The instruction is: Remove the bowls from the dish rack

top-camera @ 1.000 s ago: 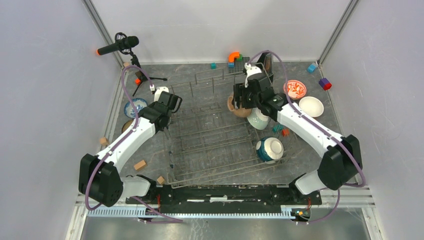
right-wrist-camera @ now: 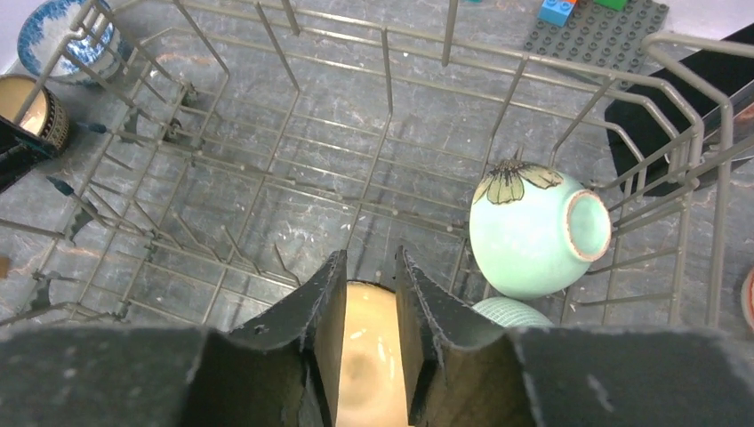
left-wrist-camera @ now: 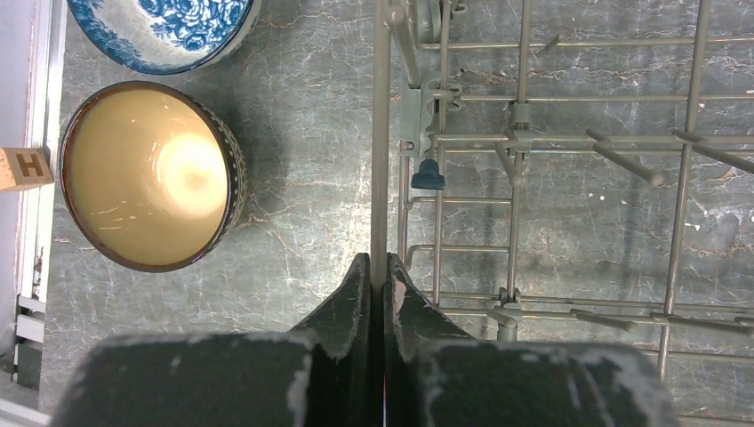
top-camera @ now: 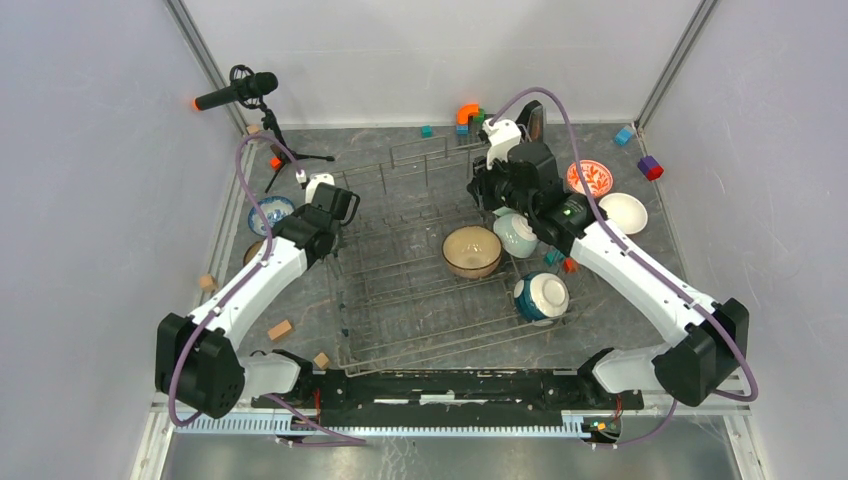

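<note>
The dish rack [top-camera: 400, 290] stands mid-table. A tan bowl [top-camera: 472, 250] rests open side up inside it. Beside that bowl is a pale mint bowl [right-wrist-camera: 542, 227] on its side, with a green one [right-wrist-camera: 511, 311] partly hidden. A teal bowl [top-camera: 543, 297] lies near the rack's front right corner, base showing. My right gripper is part open above the rack; the tan bowl shows beyond the gap between its fingers, apparently not gripped. At the left side, my left gripper is shut on a rack wire [left-wrist-camera: 381, 133].
Left of the rack stand a blue-and-white bowl [left-wrist-camera: 182, 27] and another tan bowl [left-wrist-camera: 151, 178]. A red patterned dish [top-camera: 590, 178] and a white dish [top-camera: 623, 213] sit to the right. Rack prongs and the tall back rail surround the bowls.
The tan bowl went from tilted at my right gripper to lying open side up, nearer the front. My right gripper has come away from it, upward. The left arm is nearly still.
</note>
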